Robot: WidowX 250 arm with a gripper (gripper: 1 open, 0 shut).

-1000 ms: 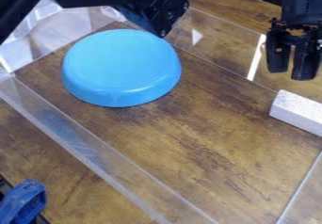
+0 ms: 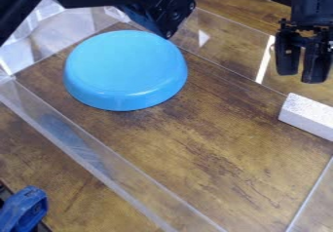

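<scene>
A black robot gripper (image 2: pixel 302 66) hangs at the upper right, its two dark fingers open and pointing down, above and behind a white rectangular block (image 2: pixel 307 115) that lies on the wooden floor. A large light blue round object (image 2: pixel 125 68), like an upturned bowl, rests in the upper left of the clear-walled tray.
A black arm part (image 2: pixel 136 0) reaches across the top left. A blue object (image 2: pixel 21 209) sits at the lower left, outside the clear wall (image 2: pixel 92 168). The middle and lower floor (image 2: pixel 196 158) is bare.
</scene>
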